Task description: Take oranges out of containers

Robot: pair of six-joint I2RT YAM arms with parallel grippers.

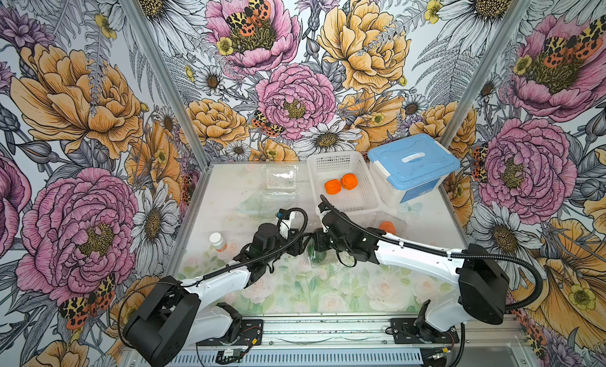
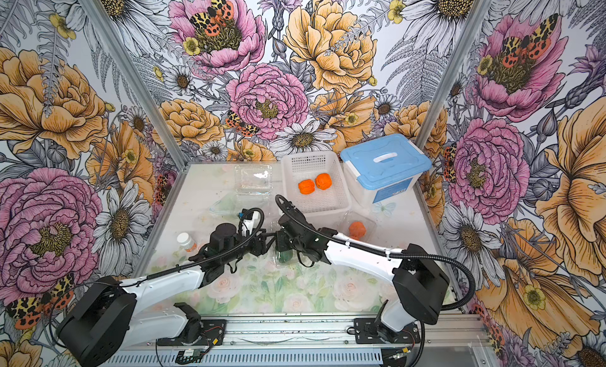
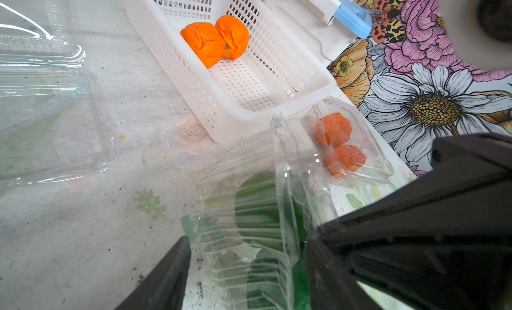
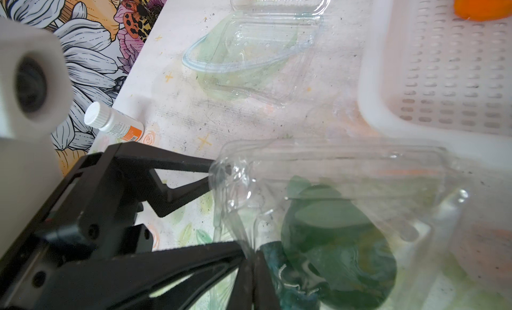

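Two oranges (image 3: 205,43) lie in the white basket (image 1: 315,209). Right of it, a clear plastic box (image 3: 373,168) holds two more oranges (image 3: 335,129). Another clear container (image 4: 341,174) with dark green items (image 4: 338,246) is at the front middle, between my arms. My left gripper is open, its fingers on either side of this container's edge, near a corner. My right gripper is shut, with its tips against the clear wall. Whether thin plastic is pinched between them is hard to tell.
An empty clear container (image 1: 279,179) lies open at the back left. A white bottle (image 1: 217,240) stands left of the left arm. The blue-lidded box (image 1: 413,162) is at the back right. Free table shows at the front.
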